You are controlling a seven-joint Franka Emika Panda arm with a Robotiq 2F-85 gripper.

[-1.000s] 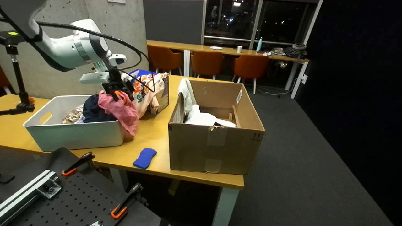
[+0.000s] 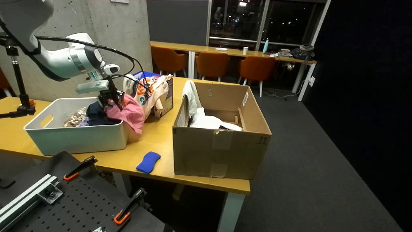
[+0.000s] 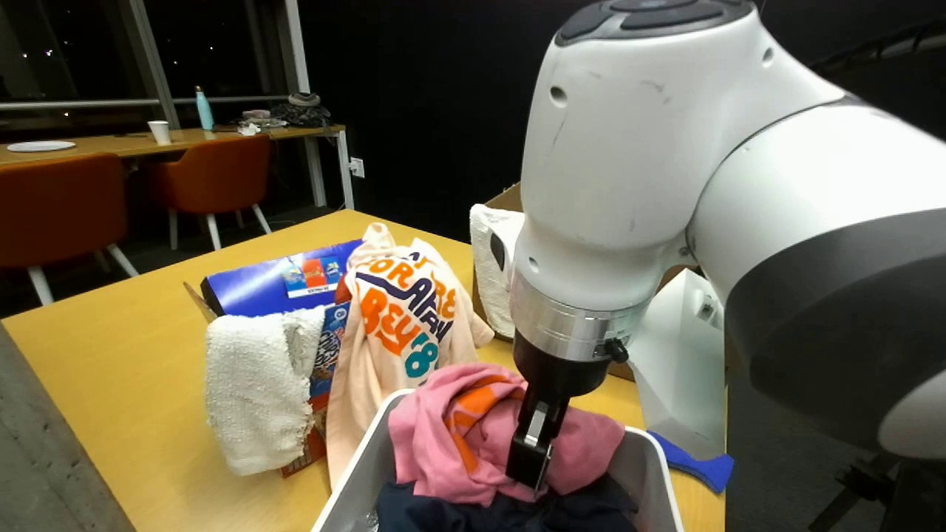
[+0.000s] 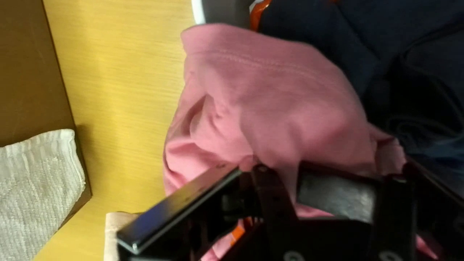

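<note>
A pink cloth (image 2: 129, 114) with an orange print is heaped over the right end of the white bin (image 2: 79, 139), part of it hanging outside. My gripper (image 2: 111, 104) points down into this cloth. The wrist view shows its dark fingers (image 4: 272, 195) part open, with pink fabric under and between them; whether they pinch any of it cannot be made out. In the second exterior view the gripper (image 3: 530, 461) appears edge-on, its tip against the pink folds. Dark navy cloth (image 3: 497, 514) lies beside and below the pink one.
Right of the bin stands an open cardboard box (image 2: 220, 152) with white cloth inside. A blue box (image 3: 253, 282) behind the bin carries a peach printed shirt (image 3: 408, 310) and a white towel (image 3: 257, 390). A blue pad (image 2: 148, 162) lies near the table's front edge.
My gripper has come down and slightly left, deeper into the pink cloth. The cloth's upper part is pressed down, and its hanging part has shifted a little right.
</note>
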